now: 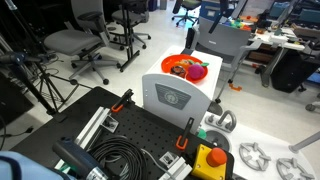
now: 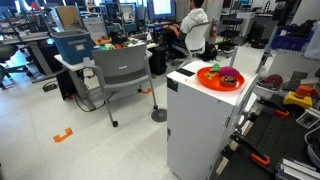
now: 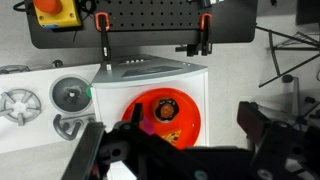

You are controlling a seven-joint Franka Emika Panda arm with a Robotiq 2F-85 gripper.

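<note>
A red-orange plate [image 1: 169, 61] rests on a white surface behind an upright grey panel [image 1: 174, 97]. It holds a pink-purple item [image 1: 197, 72], with a bit of green beside it. From above, in the wrist view, a round brown item [image 3: 166, 107] and an orange piece [image 3: 172, 137] also show on the plate. My gripper is over the plate, its dark fingers spread apart with nothing held between them. In exterior view 2 the plate [image 2: 208, 80] sits on top of the white cabinet, with the pink item [image 2: 229, 74] on it.
A toy sink [image 3: 70, 95] and stove burners [image 3: 20, 105] lie beside the plate. A yellow block with a red button [image 1: 211, 160] stands near a coil of black cable [image 1: 118, 158]. Grey chairs [image 2: 124, 77] stand on the open floor beyond.
</note>
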